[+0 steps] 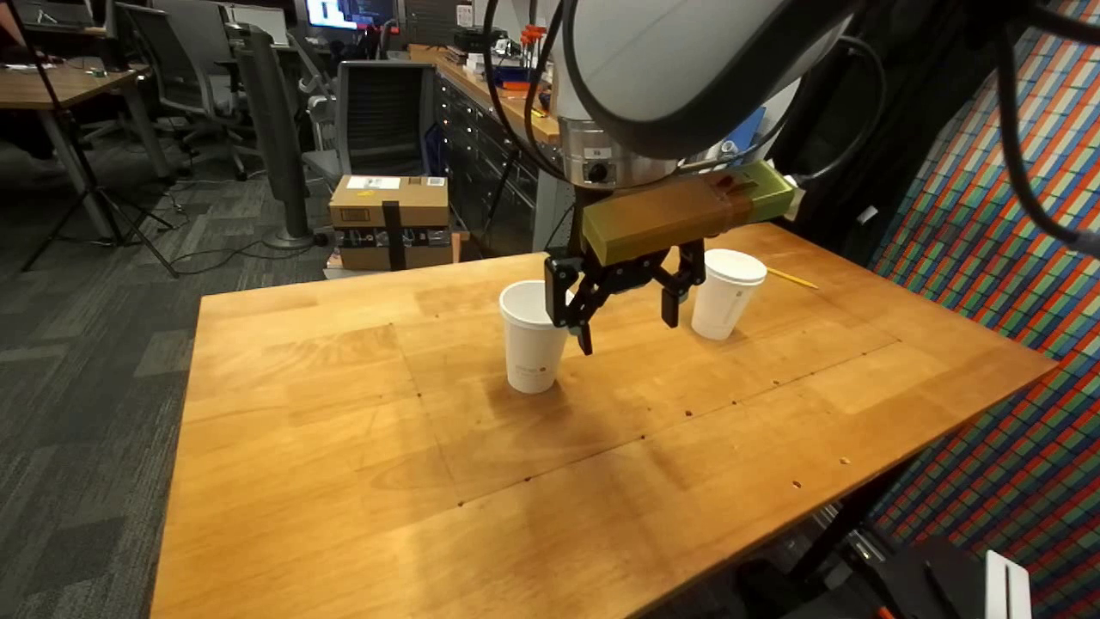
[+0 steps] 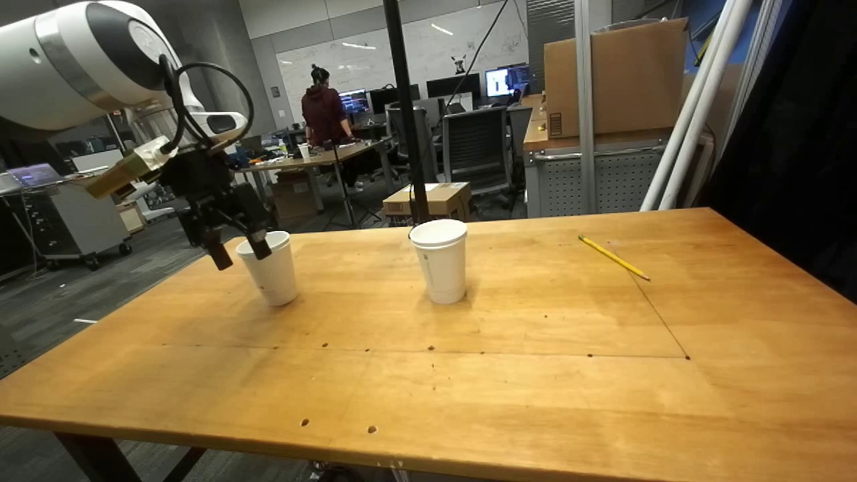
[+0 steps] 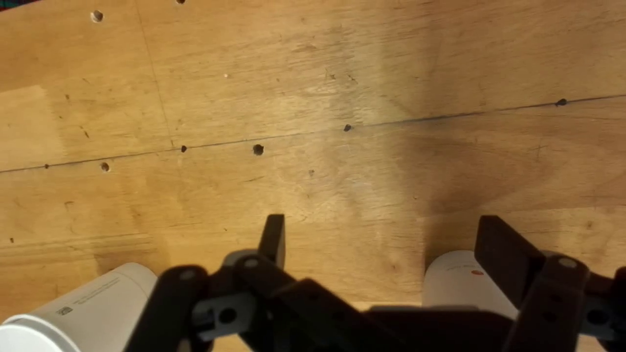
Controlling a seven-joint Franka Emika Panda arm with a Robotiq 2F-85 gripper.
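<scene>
Two white paper cups stand upright and apart on the wooden table. In exterior view 1, the nearer cup is partly covered by one finger of my gripper. The other cup stands farther right. My gripper hangs above the tabletop, its fingers spread wide and nothing between them. From the wrist view, bare wood shows between the fingertips; one cup lies off to the lower left and the other cup is partly behind the right finger.
A yellow pencil lies on the table, beyond one cup. The table's front half is clear. A cardboard box sits past the far edge, off the table.
</scene>
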